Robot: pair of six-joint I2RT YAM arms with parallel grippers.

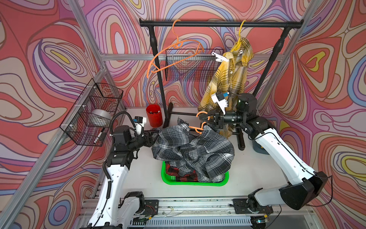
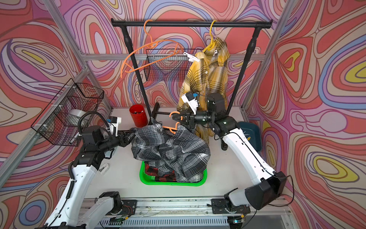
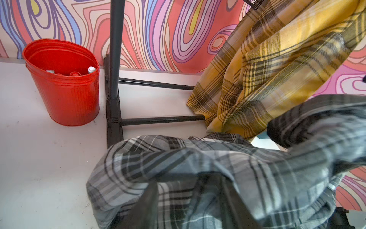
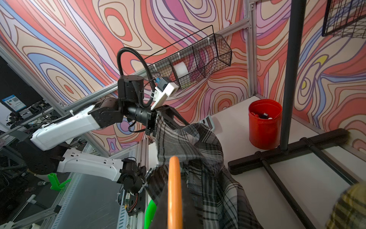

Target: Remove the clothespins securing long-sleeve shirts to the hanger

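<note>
My right gripper (image 1: 209, 118) is shut on an orange hanger (image 1: 202, 113) above a heap of grey plaid shirt (image 1: 190, 152) over a green tray (image 2: 173, 183). My left gripper (image 1: 154, 135) is at the shirt's left edge, its fingers part open and blurred against the cloth in the left wrist view. A yellow plaid shirt (image 1: 221, 87) hangs on a yellow hanger (image 1: 239, 34) with white clothespins (image 1: 220, 57) at its top. An empty orange hanger (image 1: 167, 66) hangs on the rail left of it.
The black rack (image 1: 190, 23) stands at the back. A red bucket (image 3: 64, 99) sits behind my left gripper. Wire baskets (image 1: 91, 114) are on the left and back walls. Bare table shows either side of the tray.
</note>
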